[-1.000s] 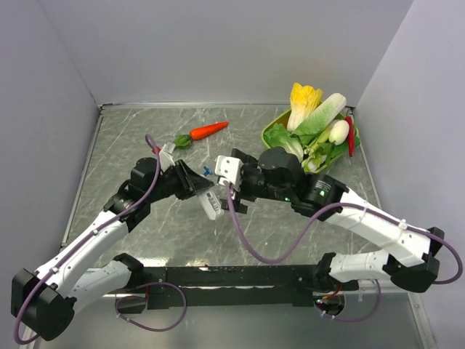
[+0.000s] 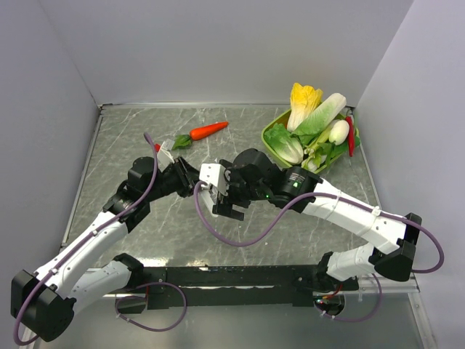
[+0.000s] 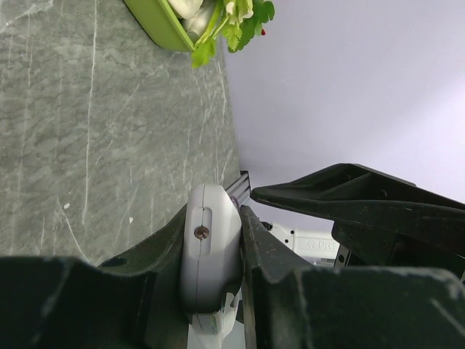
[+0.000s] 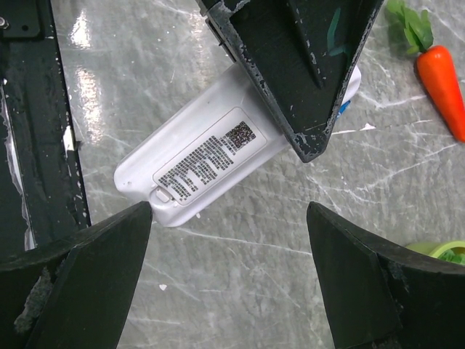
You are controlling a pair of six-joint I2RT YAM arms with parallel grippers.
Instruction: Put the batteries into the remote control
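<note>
The white remote control (image 4: pixel 200 156) is held up off the counter, its printed label (image 4: pixel 211 156) facing the right wrist camera. A small notched tab (image 4: pixel 161 194) shows at its lower left end. My left gripper is shut on the remote, with a narrow end between its black fingers. Facing the remote's tabbed end, my right gripper is open with a wide gap between its fingertips; the left one seems very near that end, contact unclear. From above, both grippers hide most of the remote. No batteries are visible.
A green basket of vegetables (image 2: pixel 270 149) stands at the back right, and a carrot (image 2: pixel 208 130) lies at the back. Walls rise around the counter (image 2: pixel 131 123). Bare counter surrounds the arms, while the two grippers are close together.
Over the last second my right arm has moved left, toward the remote and left gripper, covering much of the remote from above. The left arm looks nearly still.
</note>
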